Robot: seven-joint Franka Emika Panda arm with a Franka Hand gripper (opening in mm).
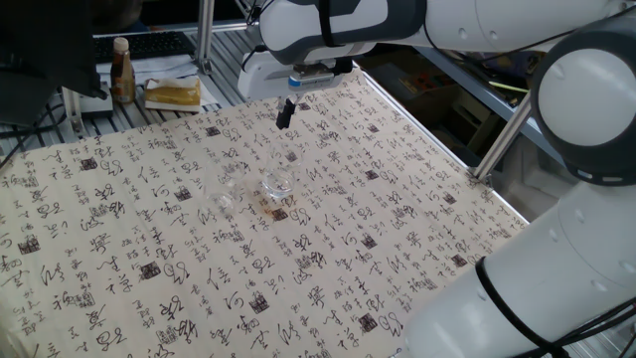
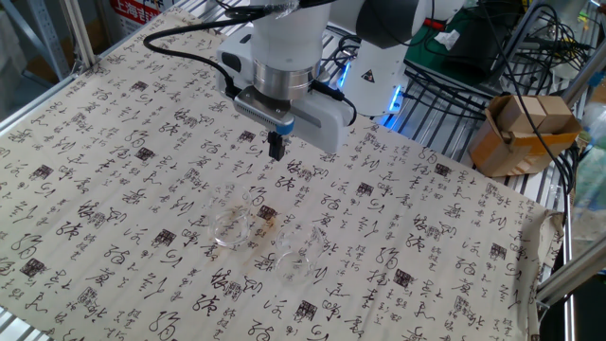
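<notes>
Two clear glass vessels stand close together on the cloth with black calligraphy. In exterior view 1 one glass (image 1: 277, 185) is at the middle and the fainter second glass (image 1: 227, 198) is to its left. Exterior view 2 has one glass (image 2: 230, 227) left of centre and the other glass (image 2: 294, 265) to its right and nearer the camera. My gripper (image 2: 276, 147) hangs above the cloth, apart from both glasses. Its black fingertips (image 1: 285, 114) point down and look close together; whether a gap lies between them is too small to tell. Nothing visible hangs from them.
The patterned cloth (image 1: 119, 249) is otherwise clear. A brownish stain lies by the glasses. Beyond the cloth are a sauce bottle (image 1: 122, 72), a yellow packet (image 1: 173, 94) and a keyboard (image 1: 144, 46). A cardboard box (image 2: 525, 133) sits past the cloth's far right edge.
</notes>
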